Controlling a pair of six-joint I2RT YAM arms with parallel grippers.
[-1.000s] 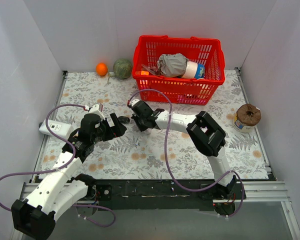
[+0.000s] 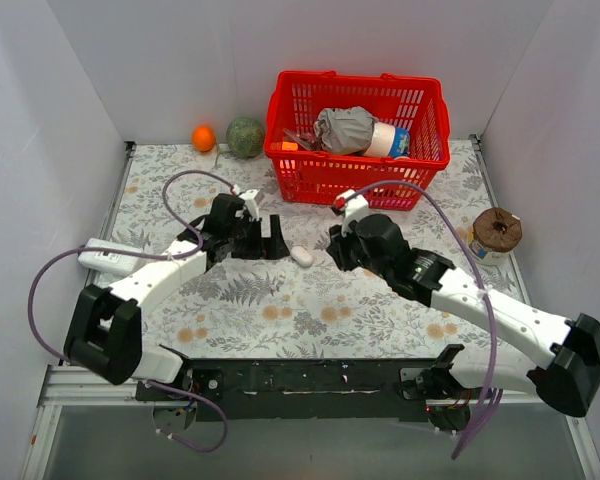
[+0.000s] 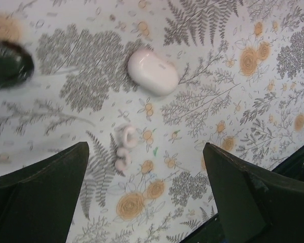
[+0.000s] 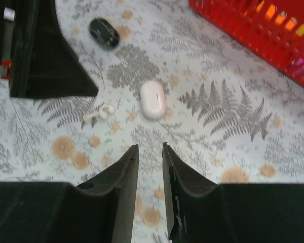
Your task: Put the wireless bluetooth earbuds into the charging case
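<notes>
A white charging case [image 2: 301, 256] lies on the patterned mat between the grippers, also in the left wrist view [image 3: 153, 72] and right wrist view [image 4: 153, 99]. White earbuds [image 3: 128, 136] lie below it in the left wrist view, and left of it in the right wrist view [image 4: 104, 112]. My left gripper [image 2: 275, 240] is open above them, fingers empty. My right gripper [image 2: 336, 250] is right of the case; its fingertips [image 4: 135, 149] are a narrow gap apart, nothing visible between them. A dark rounded object [image 4: 104, 33] lies nearby.
A red basket [image 2: 355, 178] of items stands at the back; an orange [image 2: 203, 138] and green melon [image 2: 245, 137] are left of it. A brown-lidded jar [image 2: 496, 235] is at the right, a white box [image 2: 107, 257] at the left. The front mat is clear.
My left arm has moved right and toward the back, over the case area. My right arm has pulled back to the right, uncovering the white case.
</notes>
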